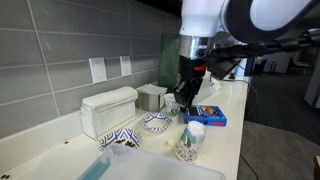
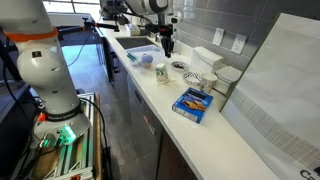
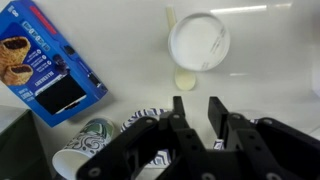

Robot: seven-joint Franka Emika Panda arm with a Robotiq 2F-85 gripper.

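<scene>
A white patterned paper cup (image 1: 196, 137) stands near the front of the counter, in exterior view 2 too. From above, in the wrist view, it is a white round shape (image 3: 199, 41) over the middle of a pale spoon (image 3: 186, 78); whether it rests on the spoon cannot be told. My gripper is partly open, with nothing between its fingertips, and clear of the cup. A second patterned cup (image 3: 88, 140) is behind, towards the wall. Patterned plates (image 1: 156, 122) lie beside it.
A blue food box (image 1: 205, 115) lies farther along the counter. A white container (image 1: 108, 110) and a metal canister (image 1: 151, 97) stand along the tiled wall. A clear plastic bin (image 1: 140, 165) is at the near side.
</scene>
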